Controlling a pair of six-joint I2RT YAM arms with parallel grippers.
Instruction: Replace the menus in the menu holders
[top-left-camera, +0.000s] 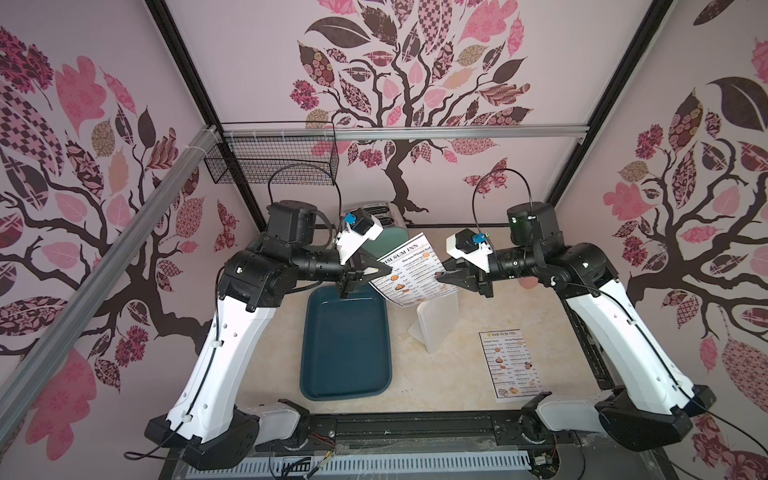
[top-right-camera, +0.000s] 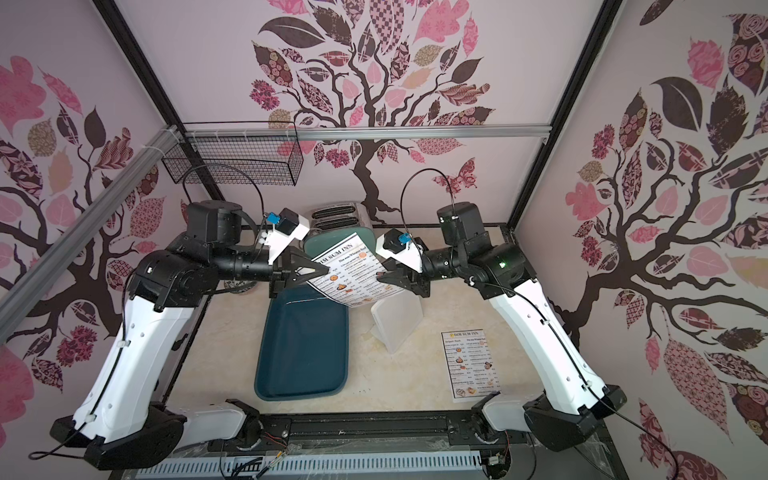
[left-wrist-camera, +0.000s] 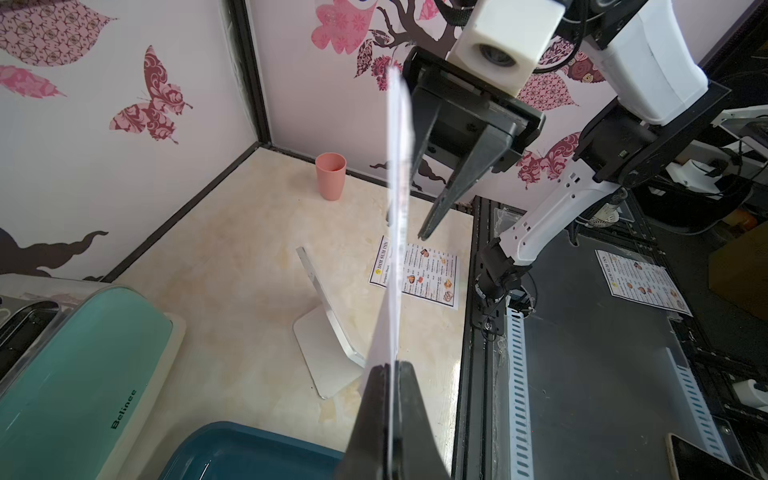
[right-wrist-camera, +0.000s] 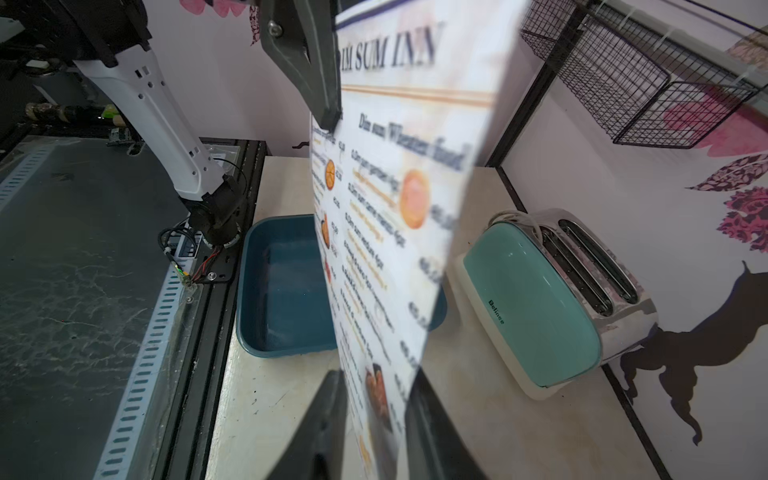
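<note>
A Dim Sum Inn menu (top-left-camera: 408, 272) is held upright in the air, my left gripper (top-left-camera: 374, 269) shut on its left side; in the left wrist view it stands edge-on between the fingertips. My right gripper (top-left-camera: 442, 274) is at the menu's right side, its fingers slightly apart around the sheet in its blurred wrist view; whether it grips cannot be told. Below stands a white menu holder (top-left-camera: 436, 324) with no menu showing in it. A second menu (top-left-camera: 510, 364) lies flat on the table at the front right.
A teal tray (top-left-camera: 345, 348) lies at the left of the table. A mint toaster (right-wrist-camera: 532, 304) stands at the back, a pink cup (left-wrist-camera: 330, 176) at the back right. A wire basket (top-left-camera: 270, 156) hangs above on the left.
</note>
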